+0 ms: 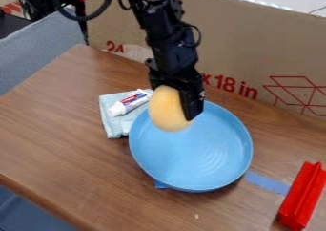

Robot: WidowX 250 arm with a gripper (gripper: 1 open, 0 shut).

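Observation:
My black gripper (178,99) hangs over the back left part of a blue plate (192,163). A pale yellow rounded object (167,111) is at its fingertips, in front of them and over the plate's back rim; whether the fingers grip it cannot be seen. A white toothpaste tube (128,103) lies on a folded light cloth (111,118) left of the plate.
A red object (300,197) lies at the right front of the wooden table. A cardboard panel (254,63) stands along the back. Blue tape is on the table beside the plate. The table's left part is clear.

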